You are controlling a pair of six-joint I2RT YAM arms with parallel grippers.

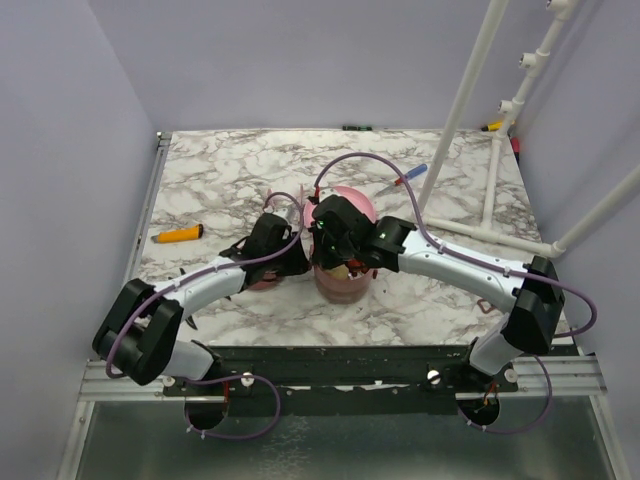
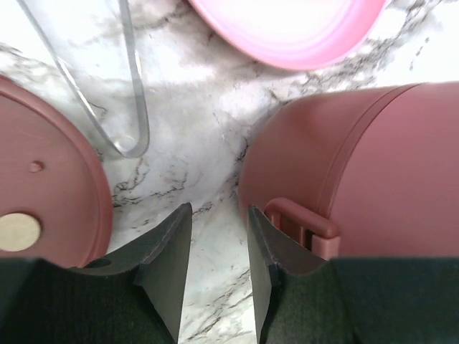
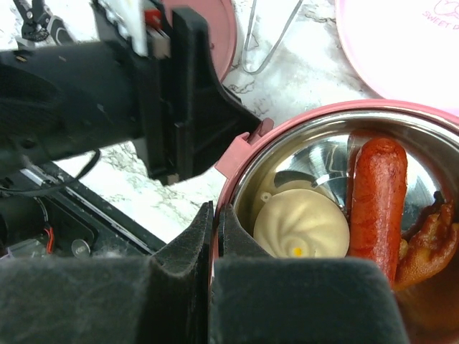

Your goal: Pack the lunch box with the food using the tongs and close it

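Observation:
The pink lunch box stands open at the front middle of the table. Inside its metal bowl I see a sausage, a pale round food piece and a brown fried piece. My right gripper is shut at the left side of the box, with a thin strip of the pink rim showing between its fingers. My left gripper is part open and empty, just left of the box's side handle. A pink plate lies behind the box.
The round reddish lid lies flat under and beside the left arm. Metal tongs rest between lid and plate. An orange-handled tool lies far left, a blue-handled one at back right. White pipes stand on the right.

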